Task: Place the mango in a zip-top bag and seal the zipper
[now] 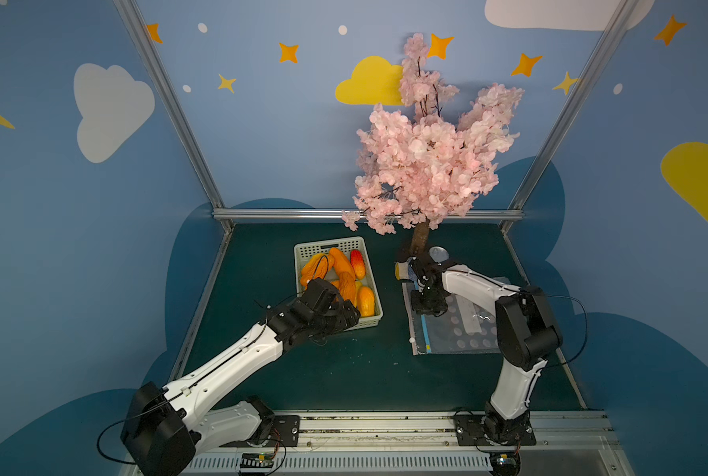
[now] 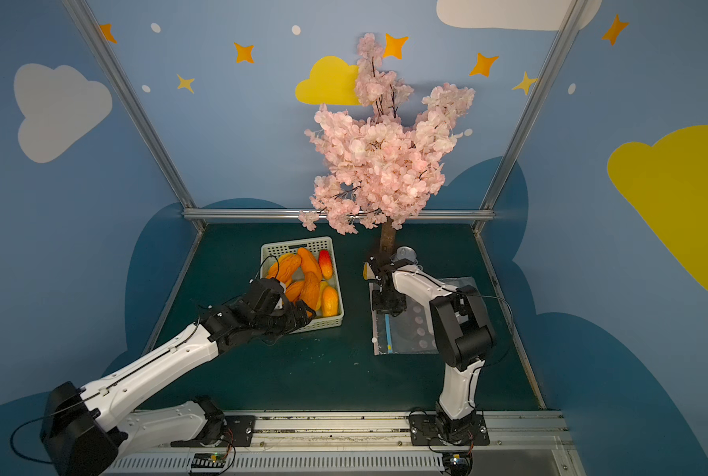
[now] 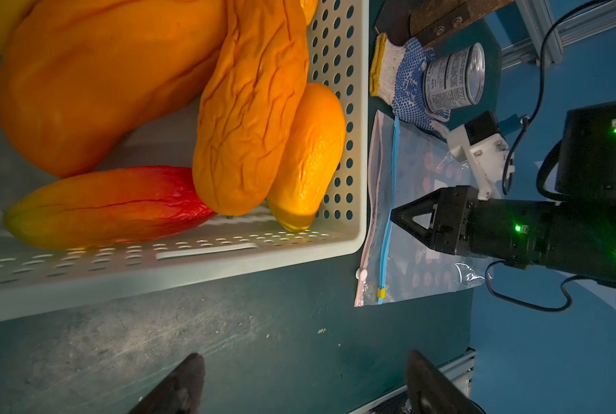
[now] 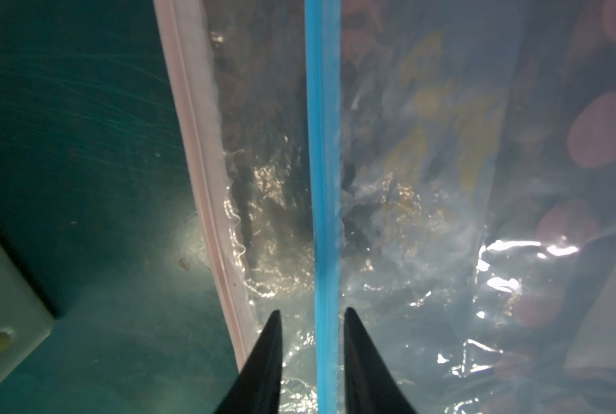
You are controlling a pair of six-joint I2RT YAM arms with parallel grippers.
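Observation:
A green plastic basket holds several squashes and mango-like fruit: a red-yellow mango near its front wall, a yellow mango beside it. My left gripper hangs low over the basket's front edge, fingers apart, nothing between them. A clear zip bag with a blue zipper lies flat right of the basket. My right gripper is over the bag's zipper side, its fingers part open on either side of the blue strip in the wrist view; whether they touch it is unclear.
A blossom tree stands at the back, with a can and a blue-white glove by its base. The table's front middle is clear, as is the strip left of the basket. Walls enclose the sides and back.

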